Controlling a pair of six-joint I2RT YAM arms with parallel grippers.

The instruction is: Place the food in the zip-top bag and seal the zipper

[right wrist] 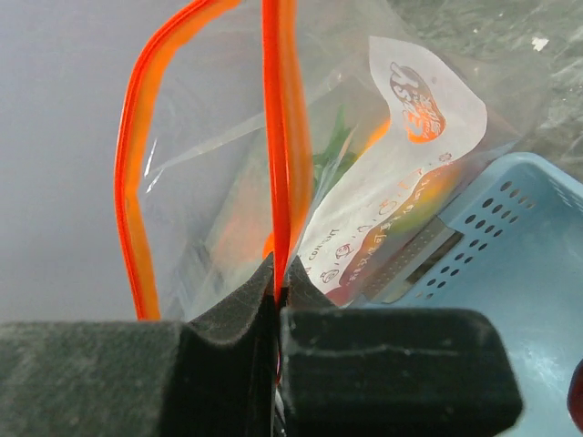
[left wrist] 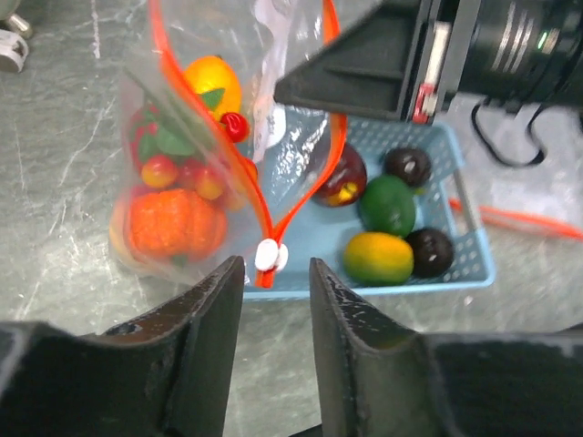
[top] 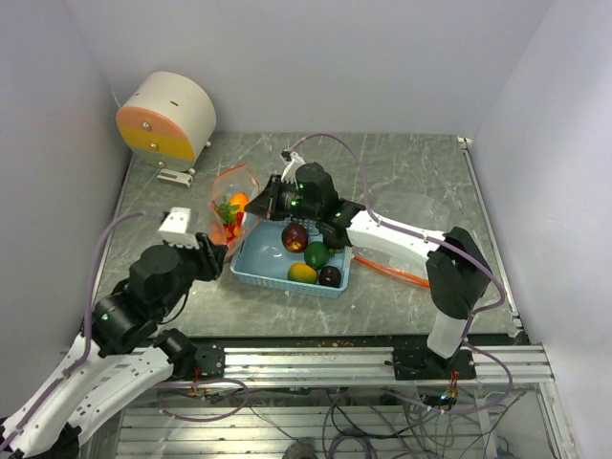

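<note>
The clear zip top bag (top: 232,206) holds orange, red and green food and stands at the basket's left, its orange zipper rim upright. My right gripper is shut on the bag's rim, which runs up from between its fingers in the right wrist view. My left gripper is part open in the left wrist view, below the white slider (left wrist: 271,256) at the near end of the zipper, with nothing visibly held.
A blue basket (top: 258,268) holds several round fruits and vegetables. A flat empty bag with an orange zipper (top: 397,273) lies to the right. A cream box (top: 164,115) stands at the back left. Bare table lies in front.
</note>
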